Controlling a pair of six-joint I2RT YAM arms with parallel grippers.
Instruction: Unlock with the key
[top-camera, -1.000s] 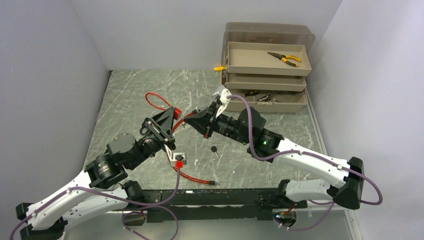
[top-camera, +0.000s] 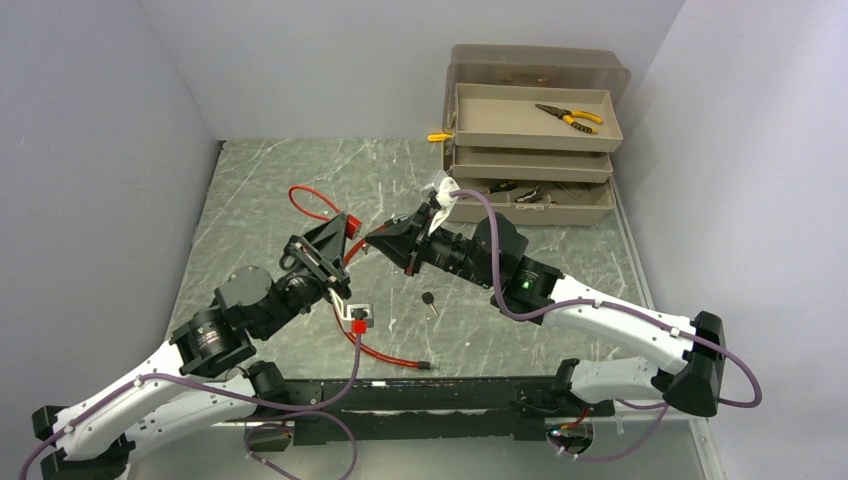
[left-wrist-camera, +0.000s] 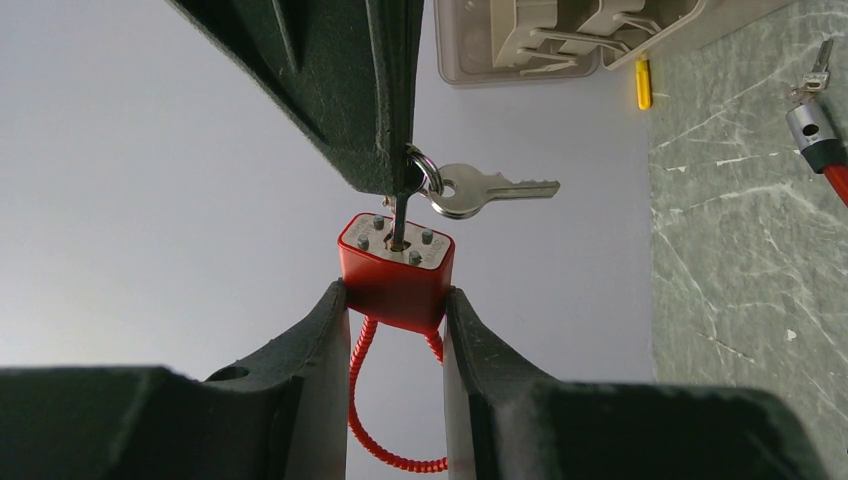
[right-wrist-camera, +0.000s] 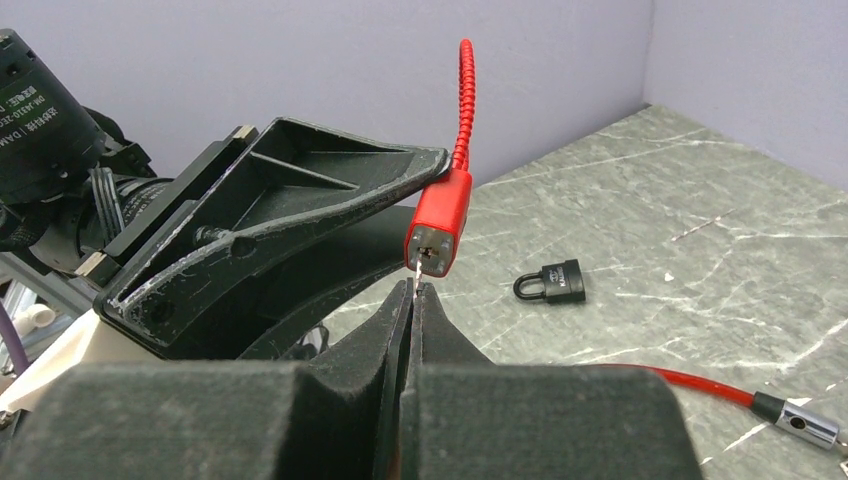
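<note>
My left gripper grips a red lock (left-wrist-camera: 392, 288) with a corded red loop, holding it in the air over the mat; in the top view the lock (top-camera: 353, 226) is left of centre. My right gripper is shut, its tips at the lock's keyhole face, with a thin key (left-wrist-camera: 398, 225) between them running into the keyhole. A second key (left-wrist-camera: 476, 190) hangs on the ring beside it. The right wrist view shows the key as a short silver sliver below the lock (right-wrist-camera: 437, 220).
A black padlock (right-wrist-camera: 563, 283) lies on the marble mat (top-camera: 250, 170). A red cable lock (top-camera: 390, 356) with a metal end lies near the front. A tiered toolbox (top-camera: 532, 140) with pliers (top-camera: 568, 117) stands at the back right. A small black-headed key (top-camera: 429, 300) lies mid-mat.
Hardly anything differs in the top view; both arms and the lock are practically where they were.
</note>
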